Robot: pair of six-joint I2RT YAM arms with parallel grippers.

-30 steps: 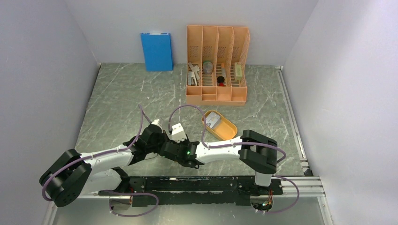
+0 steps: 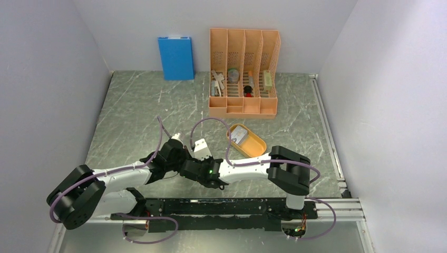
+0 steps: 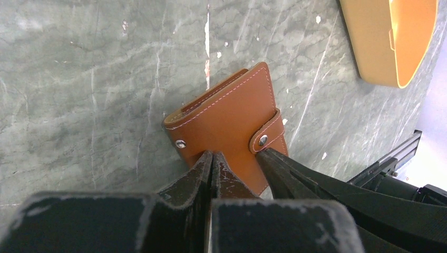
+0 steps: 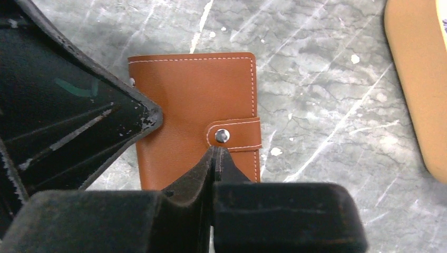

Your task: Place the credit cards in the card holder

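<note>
The brown leather card holder [image 4: 184,95] lies folded on the marble table, its snap strap [image 4: 240,134] lying flat across the front. Just below the strap in the right wrist view, my right gripper is shut with its fingertips together and nothing between them; the strap is outside them. My left gripper, also shut, rests its tips against the front of the card holder [image 3: 232,113] in the left wrist view. From above, both arms hide the card holder. The white cards [image 2: 239,135] appear to sit in the yellow tray.
The yellow tray [image 2: 255,146] stands right of the grippers. Behind it is a peach organizer [image 2: 221,110] holding several small items, with a blue box [image 2: 176,59] to its left. Table left of the organizer is clear except for the blue box. The arms almost touch each other.
My right gripper closed just below the card holder's snap strap and didn't catch it. The left gripper stays shut.
</note>
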